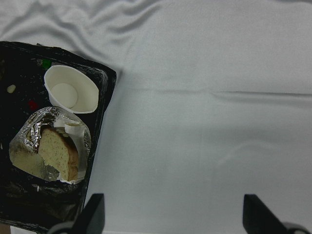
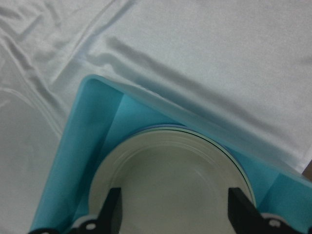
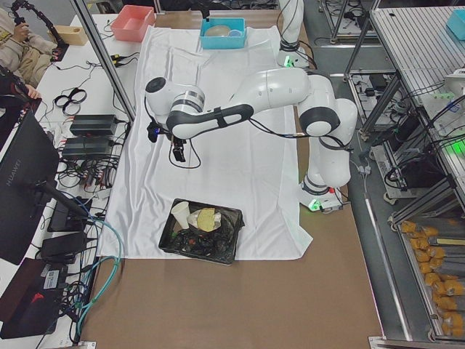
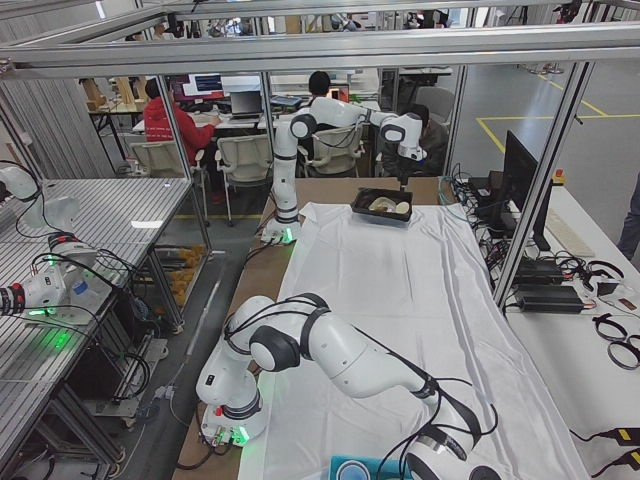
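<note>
A black tray (image 3: 186, 243) on the white cloth holds a white cup (image 1: 73, 87), crumpled foil (image 1: 27, 151) and a bread slice (image 1: 58, 151). My left gripper is open above the cloth beside the tray, nothing between its fingers. My right gripper stands open over a blue bin (image 2: 73, 156), above a pale round plate (image 2: 173, 180) lying inside it, with another rim beneath.
A pink bin (image 3: 132, 22) stands on the side desk among cables and electronics (image 3: 87, 127). The white cloth (image 3: 232, 160) between the tray and the blue bin is clear.
</note>
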